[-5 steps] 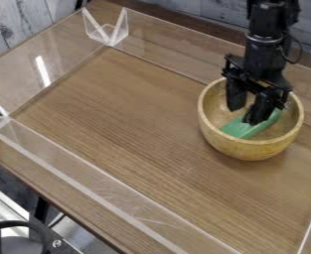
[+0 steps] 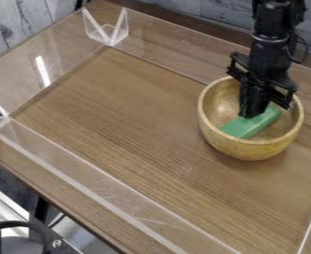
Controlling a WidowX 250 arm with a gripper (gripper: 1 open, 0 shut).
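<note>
A yellow wooden bowl stands at the right of the table, with a green oblong object lying inside it. The black gripper reaches down from the top right into the bowl, over the green object's middle. Its fingertips are dark and small; whether anything is between them is hard to see, and it looks shut.
The wooden table is clear to the left and front. A transparent edge runs along its borders. Dark cables or hardware lie at the lower left corner.
The gripper has shifted slightly within the bowl since a second ago, its fingertips now above the middle of the green object. The bowl looks unmoved.
</note>
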